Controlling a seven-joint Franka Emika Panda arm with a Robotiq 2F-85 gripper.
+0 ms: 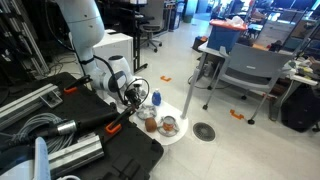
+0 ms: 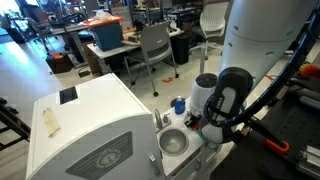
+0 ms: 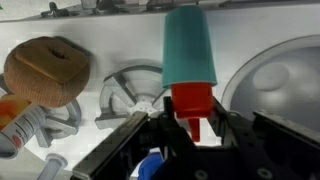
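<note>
In the wrist view a red object with a teal cup over its far end stands out between the fingers of my gripper. The fingers are shut on it near that red end. Below it lies a white surface, with a grey burner-like grate (image 3: 128,92) left of the red object. To the right is a round metal bowl (image 3: 278,82). From exterior view 1 my gripper (image 1: 134,97) is low over the left side of the white table, and what it holds is too small to make out there.
A brown rounded object (image 3: 45,70) and a printed cup (image 3: 20,126) lie at the left of the wrist view. A blue bottle (image 1: 156,98) stands on the table (image 1: 178,139). Beyond the table is a grey chair (image 1: 255,68); the floor at right is largely clear.
</note>
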